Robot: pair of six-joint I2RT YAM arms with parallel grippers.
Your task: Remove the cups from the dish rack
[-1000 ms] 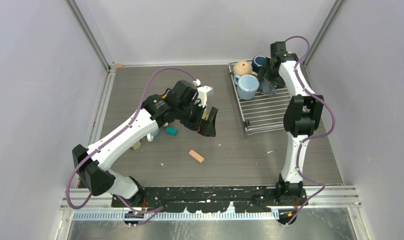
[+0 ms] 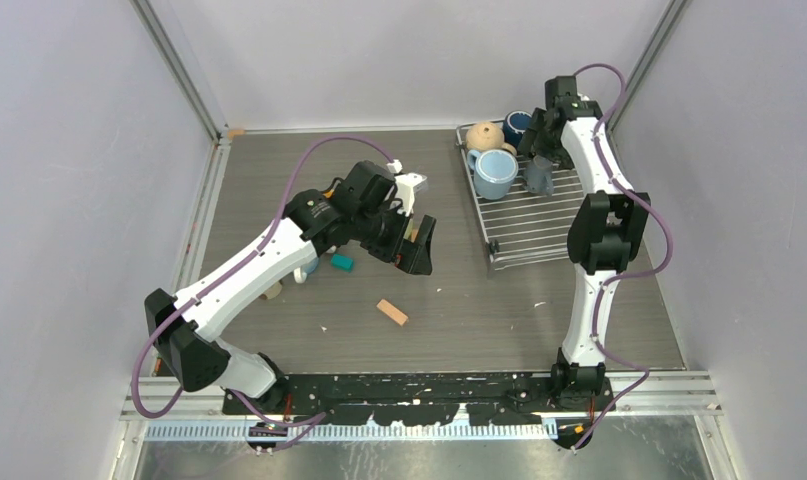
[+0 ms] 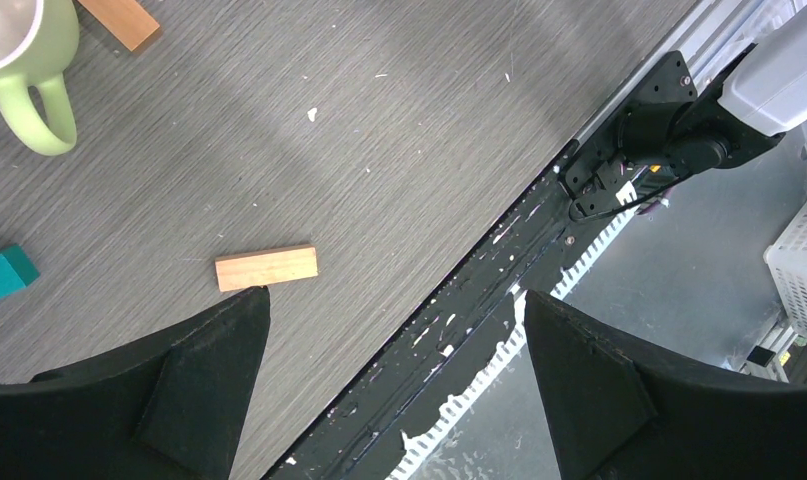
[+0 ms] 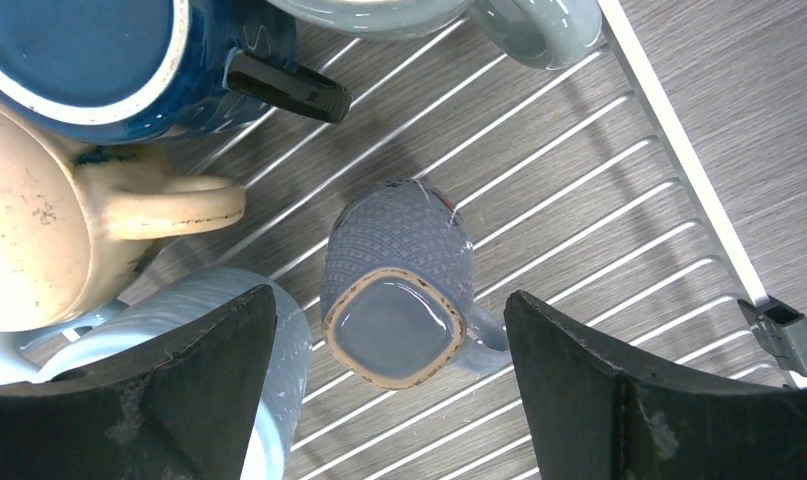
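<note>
The wire dish rack (image 2: 519, 245) at the back right holds several upside-down cups: a tan mug (image 2: 484, 136), a dark blue mug (image 2: 516, 123), a light blue mug (image 2: 495, 175) and a grey-blue patterned cup (image 4: 394, 320). My right gripper is open over the rack, its fingers above and either side of the patterned cup, which stands between them in the wrist view. My left gripper (image 2: 415, 240) is open over the middle of the table; in its wrist view a green mug (image 3: 34, 120) lies beyond its fingers.
Wooden blocks (image 2: 392, 311) and a teal block (image 2: 342, 262) lie on the table, with more cups partly hidden under the left arm. Front middle table is mostly clear. Walls bound the back and sides.
My right gripper has shifted slightly up in the top view, toward the back, showing more of the patterned cup below it. The left arm has not moved.
</note>
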